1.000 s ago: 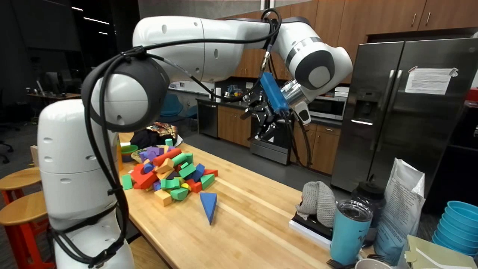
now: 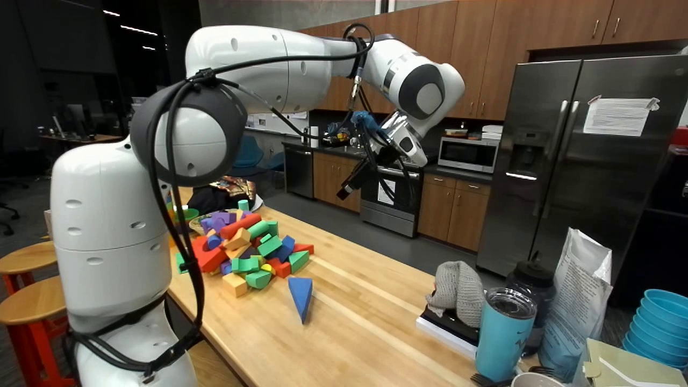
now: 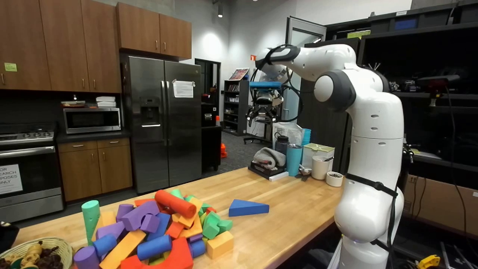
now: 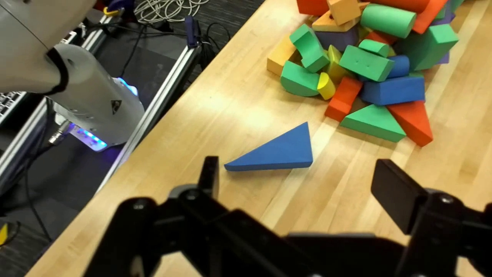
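A blue triangular block (image 4: 281,150) lies by itself on the wooden table, a little apart from a heap of coloured blocks (image 4: 364,64). The same blue block (image 2: 300,296) shows in exterior view 1, and in exterior view 2 the blue block (image 3: 248,207) rests right of the heap. My gripper is open, its two black fingers wide apart with only table and block visible beyond the gap. High above the table, the gripper (image 3: 261,120) hangs clear of every block in exterior view 2.
At the table's far end stand a turquoise tumbler (image 2: 506,332), a grey cloth (image 2: 458,290) on a dark box, a black bottle (image 3: 281,145) and a white cup (image 3: 319,167). A wicker basket (image 3: 65,251) sits beside the heap. Mid-table is bare.
The arm has swung left in exterior view 1 and its wrist has turned, so the gripper now appears edge-on. The blue block and the heap have stayed put.
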